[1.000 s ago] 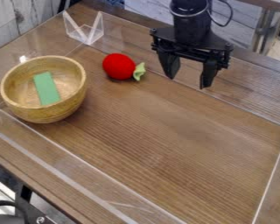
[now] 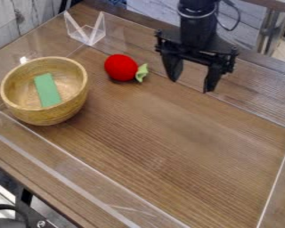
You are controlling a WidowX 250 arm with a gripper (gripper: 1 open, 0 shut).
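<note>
A black robot arm reaches down from the top centre, its gripper (image 2: 195, 64) hovering over the wooden table (image 2: 169, 151) at the back right; whether it is open or shut is unclear, and I see nothing clearly held. Left of it lies a red object (image 2: 121, 67) with a green leafy end, like a toy strawberry or vegetable. A wooden bowl (image 2: 68, 102) at the left holds a green block (image 2: 46, 91).
A small clear rack or holder (image 2: 85, 28) stands at the back left. The middle and front of the table are clear.
The objects on the table have not moved.
</note>
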